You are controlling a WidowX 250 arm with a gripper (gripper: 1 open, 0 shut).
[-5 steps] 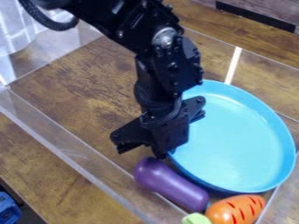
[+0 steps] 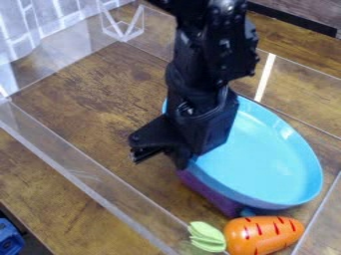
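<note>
My black gripper (image 2: 167,146) reaches down at the left edge of a light blue round plate (image 2: 266,164); its fingers look shut, with nothing visible between them. A purple eggplant toy (image 2: 209,198) is mostly hidden beneath the plate's near left side, which is raised over it. An orange toy carrot (image 2: 262,233) with a pale green top lies at the plate's front edge.
Clear plastic walls (image 2: 88,189) bound the wooden floor (image 2: 87,105) of the work area. Bare floor is free to the left of the gripper. A small blue object (image 2: 7,237) sits outside at the lower left.
The gripper has shifted slightly up in the view. The plate has moved left over the eggplant, which is now largely covered. The carrot has shifted slightly left and up.
</note>
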